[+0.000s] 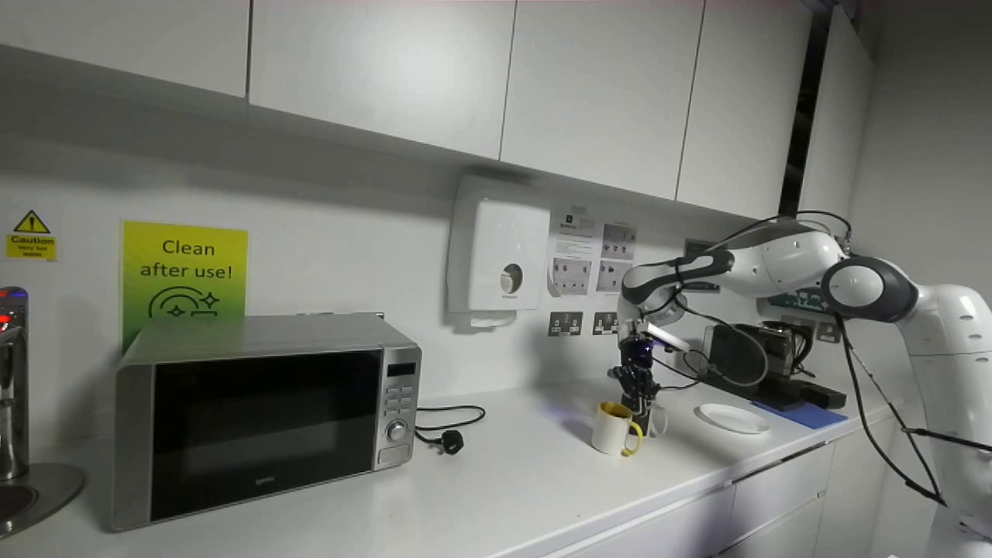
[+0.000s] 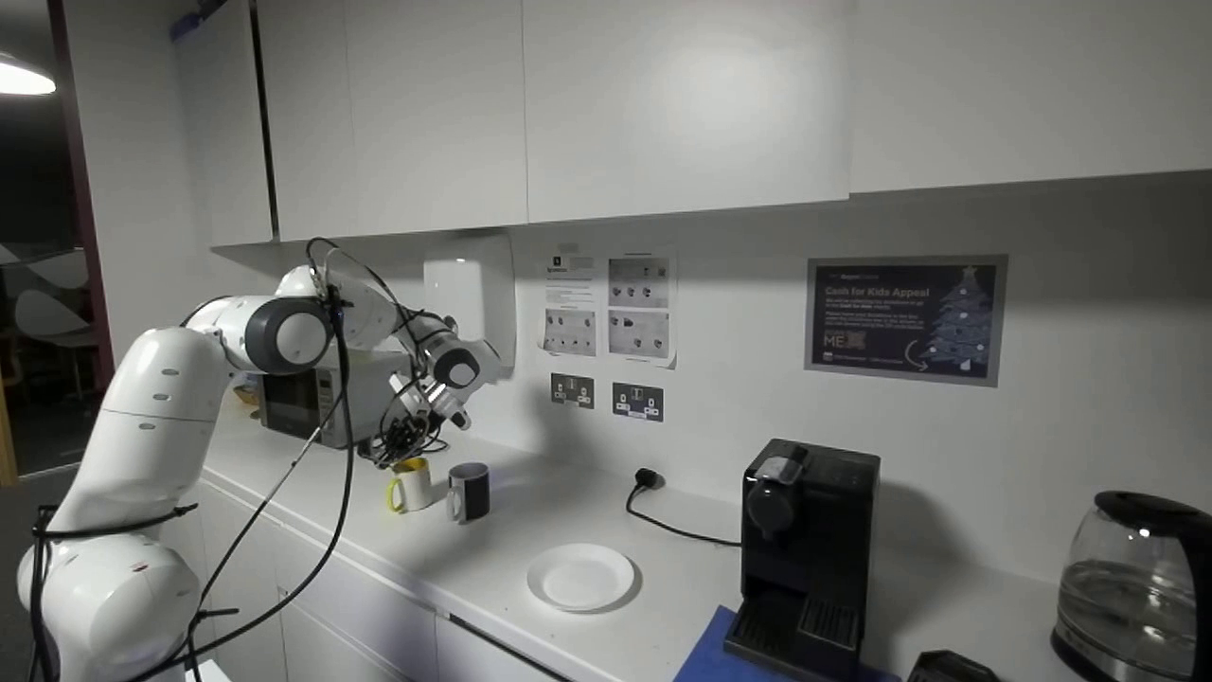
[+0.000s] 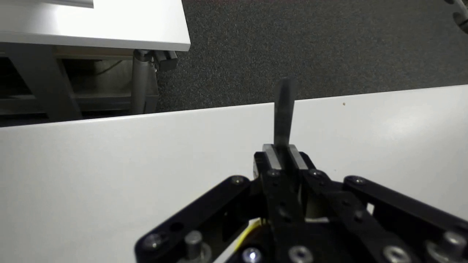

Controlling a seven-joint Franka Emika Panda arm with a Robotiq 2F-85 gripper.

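My gripper is shut on a thin, flat, dark grey strip, which sticks out beyond the fingertips. It is blurred and could be a utensil handle; I cannot tell for sure. A white mug with a yellow inside and handle stands upright on the counter, with the gripper above and right behind it. Its yellow rim shows partly under the fingers in the wrist view. Beside it stands a dark mug with a white handle, apart from the first mug in exterior view 2.
A white plate lies on the counter, with a black coffee machine on a blue mat beyond it. A microwave stands left, its plug loose on the counter. The counter between microwave and mugs is clear.
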